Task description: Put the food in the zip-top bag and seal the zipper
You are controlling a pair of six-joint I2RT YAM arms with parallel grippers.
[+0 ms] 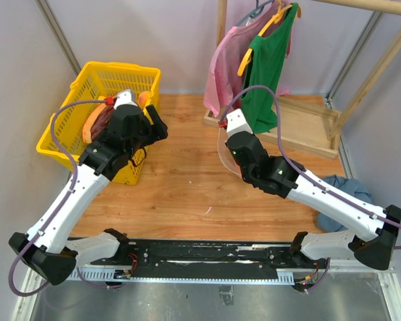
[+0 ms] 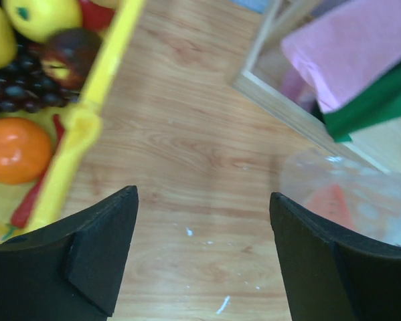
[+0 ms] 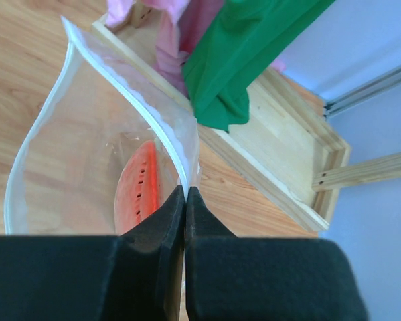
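Note:
A clear zip top bag (image 3: 66,180) hangs from my right gripper, which is shut on its upper edge; the mouth gapes wide in the right wrist view. Inside the bag lies a red, watermelon-like food piece (image 3: 138,187). My left gripper is open and empty, its fingers well apart, near the right side of the yellow basket. From the left wrist view, the bag (image 2: 374,200) appears off to the right, apart from the left fingers.
The yellow basket (image 1: 65,134) holds several fruits and vegetables, among them an orange (image 2: 16,150). A wooden rack (image 1: 307,130) carries a pink garment (image 1: 230,63) and a green one (image 1: 270,73). A blue cloth (image 1: 341,200) lies at right. Bare tabletop (image 1: 180,194) stretches between the arms.

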